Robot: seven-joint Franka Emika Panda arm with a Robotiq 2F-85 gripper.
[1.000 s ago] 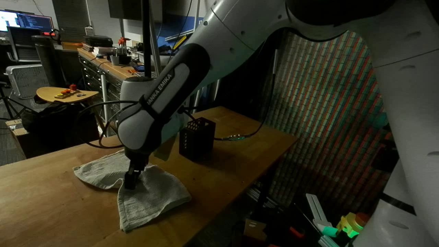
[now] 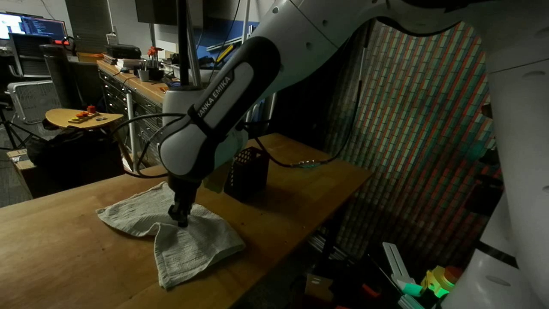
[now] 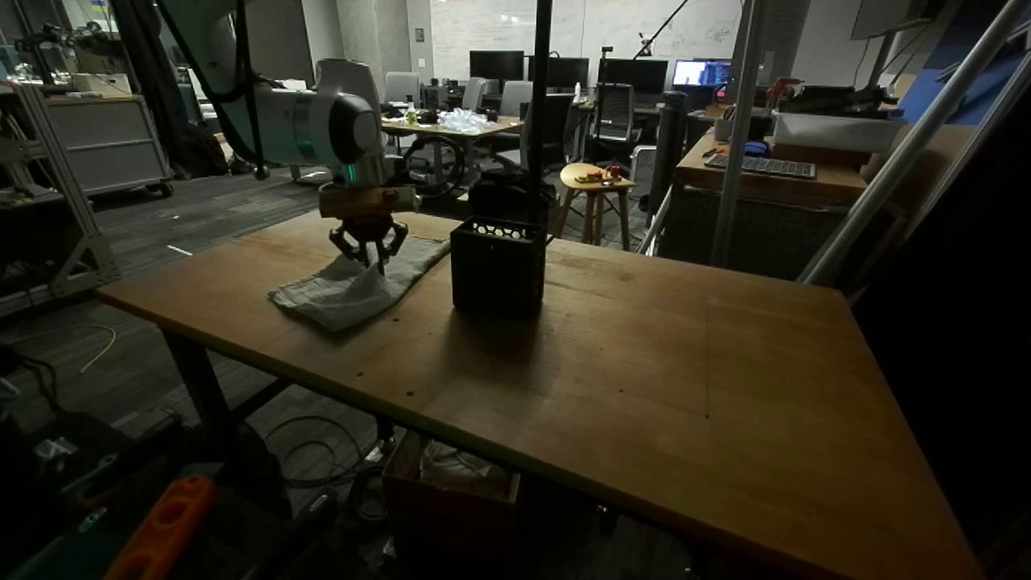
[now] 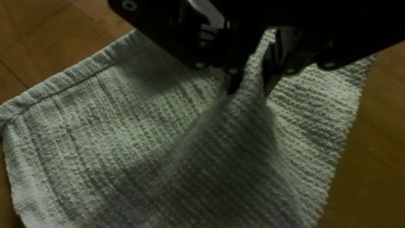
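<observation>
A pale grey-green woven cloth (image 2: 200, 247) lies spread on the wooden table, part of it pulled up into a ridge. My gripper is shut on that pinched fold, which shows between its dark fingers in the wrist view. Around the grip the cloth (image 4: 114, 133) still rests on the tabletop, its left hem and right edge lying flat. In the second exterior view the gripper (image 3: 374, 269) points down over the cloth (image 3: 338, 295), with a small peak raised at the fingertips.
A black box with round holes (image 3: 498, 271) stands on the table (image 3: 676, 387) close beside the cloth. Beyond the box, the long stretch of tabletop is bare. The table's edge (image 2: 288, 265) runs near the cloth's lower corner.
My arm has moved up and a little to the right in the first exterior view. The cloth has shifted slightly the same way, drawn up more at the grip. The box has stayed put.
</observation>
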